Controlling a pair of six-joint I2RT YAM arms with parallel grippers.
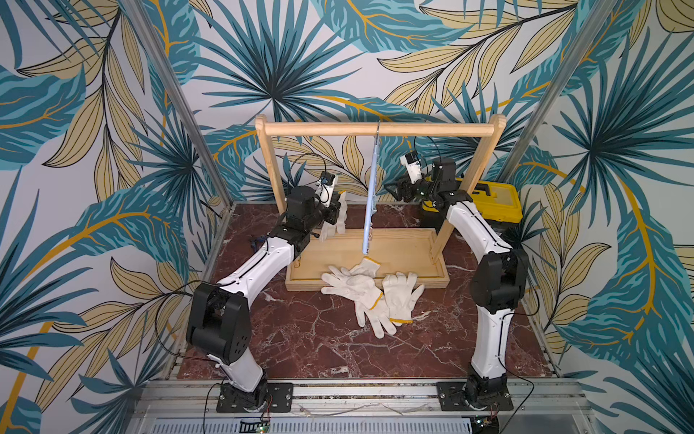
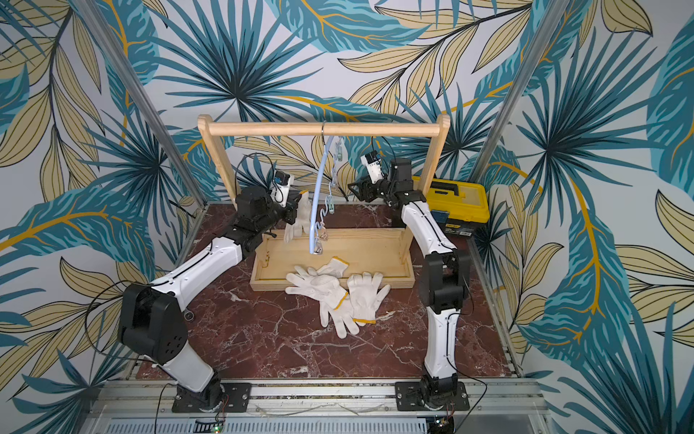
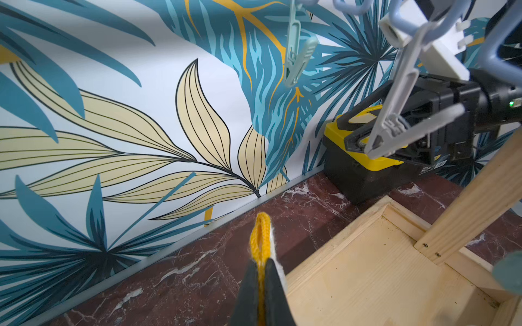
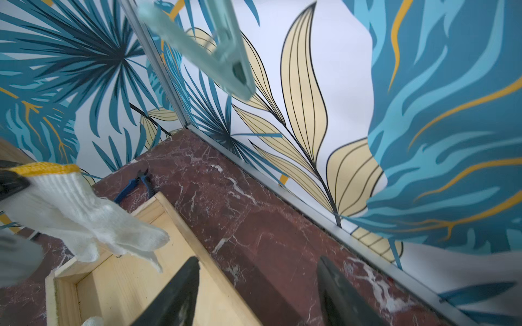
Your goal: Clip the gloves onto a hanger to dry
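Note:
My left gripper is shut on the yellow cuff of a white glove [image 4: 81, 209], which dangles fingers-down over the wooden base, left of the hanger. The light-blue hanger [image 1: 371, 191] hangs from the wooden rack's bar [image 1: 318, 128], with clips below it. One grey clip [image 3: 399, 116] shows large in the left wrist view, and a pale green clip [image 4: 228, 49] in the right wrist view. To the right of the hanger, my right gripper is open, nothing between its fingers. Several white gloves [image 2: 336, 293] with yellow cuffs lie overlapping at the base's front edge.
A yellow and black toolbox [image 1: 498, 202] stands at the back right, behind the right arm. Blue-handled pliers [image 4: 133, 184] lie on the table at the left of the base. The front of the marble table [image 1: 303, 347] is clear.

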